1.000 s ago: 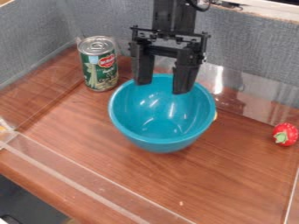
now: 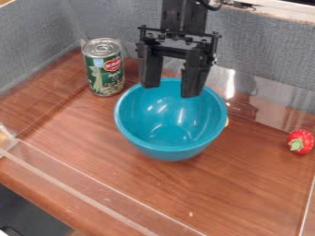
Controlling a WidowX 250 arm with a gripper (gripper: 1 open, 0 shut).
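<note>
My black gripper [image 2: 172,79] hangs open over the back part of a blue bowl [image 2: 170,138], its two fingers apart with nothing seen between them. The bowl stands upright in the middle of the table, and no contents show in it. A green labelled can [image 2: 105,74] stands at the back left, left of the gripper. A red strawberry [image 2: 300,144] lies at the right. Something pale behind the bowl's right side is mostly hidden.
The wooden table [image 2: 147,194] is clear at the front. Grey walls [image 2: 271,64] and clear panels border it at the back and left.
</note>
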